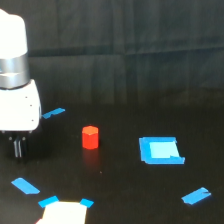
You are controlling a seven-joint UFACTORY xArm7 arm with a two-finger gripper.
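A red block (90, 138) rests on the black table, left of the middle of the camera view. My white gripper (18, 148) is low over the table at the left edge, well to the left of the block and apart from it. Its dark fingers point down and blend into the dark background, so how far apart they stand is unclear. No object shows at the fingertips.
To the right of the block lies a pale square (163, 150) framed in blue tape. Blue tape strips (25, 186) mark other spots, one at the lower right (196, 196). A pale object (64, 213) sits at the front edge. Table between block and square is clear.
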